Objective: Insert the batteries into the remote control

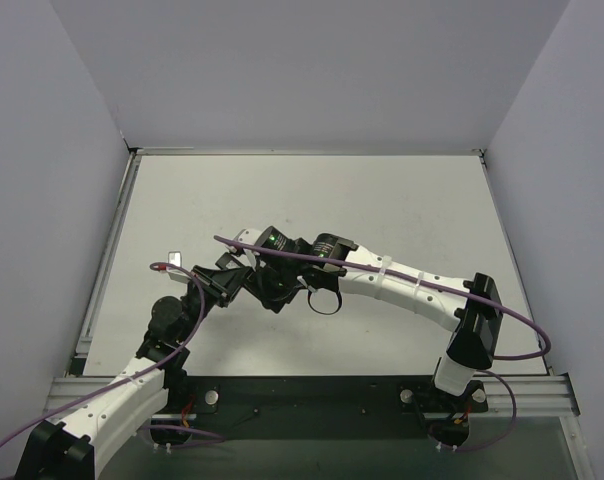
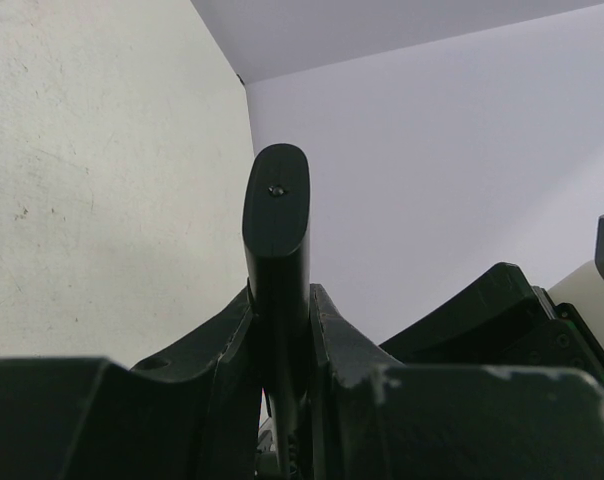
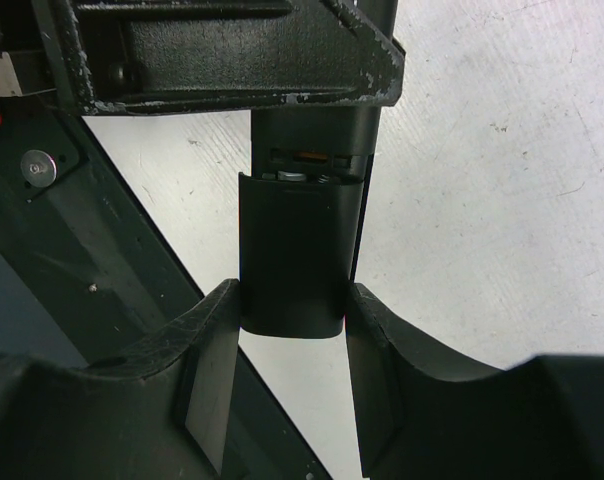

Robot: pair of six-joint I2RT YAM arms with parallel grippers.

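Note:
The black remote control is clamped in my left gripper and stands up from between its fingers in the left wrist view. In the right wrist view the same remote comes down past a left finger. A smooth black battery cover lies along its lower part. My right gripper is shut on this cover, one fingertip at each lower side. Above the cover's upper edge a narrow gap shows a bit of metal inside the compartment. Whether that is a battery cannot be told.
Both arms meet left of centre above the white table, which is otherwise bare. A dark rail runs along the table's front. Grey walls close in the sides and back.

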